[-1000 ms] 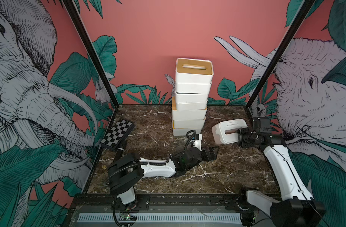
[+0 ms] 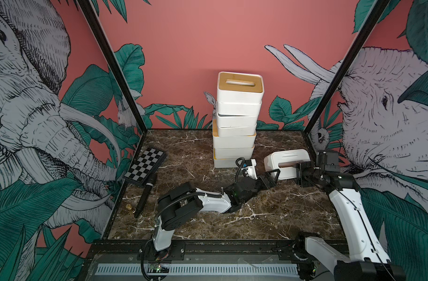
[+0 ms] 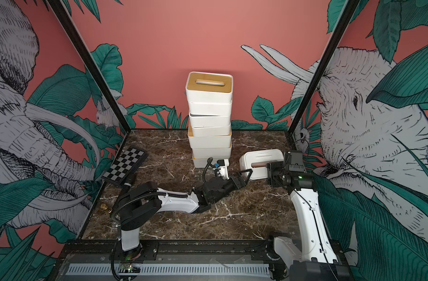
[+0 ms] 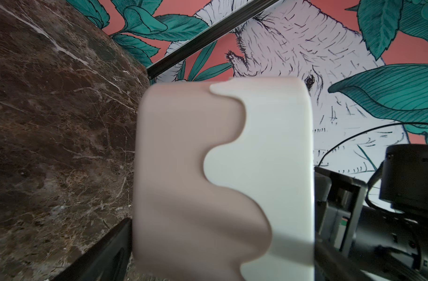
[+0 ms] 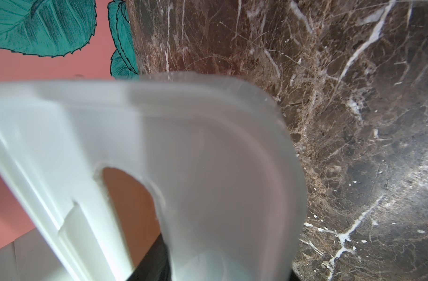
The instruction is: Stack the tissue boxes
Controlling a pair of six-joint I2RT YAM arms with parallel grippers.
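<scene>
A white tissue box (image 2: 287,158) with a long slot is at the right of the table, its near end in my right gripper (image 2: 299,173). One dark finger (image 5: 154,264) of that gripper is inside the slot, so the fingers are shut on the part between slot and edge. My left gripper (image 2: 272,178) stands open at the box's left end. In the left wrist view that end (image 4: 176,187), pinkish with a white wavy pattern, spans the space between the fingers; contact cannot be told. A tall stack of white boxes (image 2: 235,140) with wood-coloured tops stands at the back middle.
A checkered board (image 2: 148,164) and a black rod-shaped object (image 2: 145,196) lie along the left side. A small brass-coloured item (image 2: 129,207) sits near the left edge. The stack leans slightly, close behind the left arm. Front middle table is bare.
The left arm has reached right and forward, bringing its open gripper up to the box's left end. The box and right gripper have shifted slightly right and toward the front.
</scene>
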